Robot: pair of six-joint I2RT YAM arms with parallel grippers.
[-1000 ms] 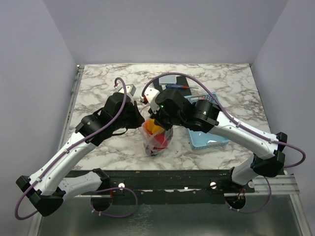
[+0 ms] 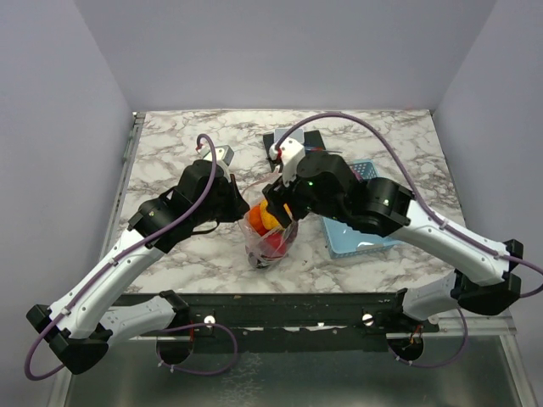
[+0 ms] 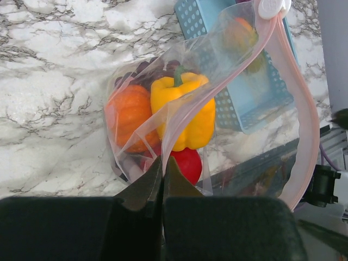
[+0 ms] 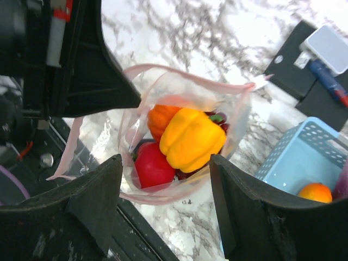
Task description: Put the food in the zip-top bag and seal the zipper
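Note:
The clear zip top bag [image 2: 270,254] stands on the marble table with its mouth gaping. Inside it are a yellow pepper [image 4: 193,138], an orange pumpkin [image 3: 129,117], a red round food [image 4: 153,165] and dark grapes [image 3: 147,68]. My left gripper is shut on the bag's pinkish rim at the left side of the mouth. Over the mouth, my right gripper is open, its fingers [image 4: 106,187] spread above the pepper and the bag's rim. I see nothing held between them.
To the right of the bag stands a blue basket [image 2: 355,248], with an orange fruit [image 4: 314,192] in it. At the back lies a dark mat [image 2: 312,140] with a blue pen-like tool on it. Bare marble lies to the left and right.
My right gripper moved to the right over the bag mouth. The left arm has stayed in place.

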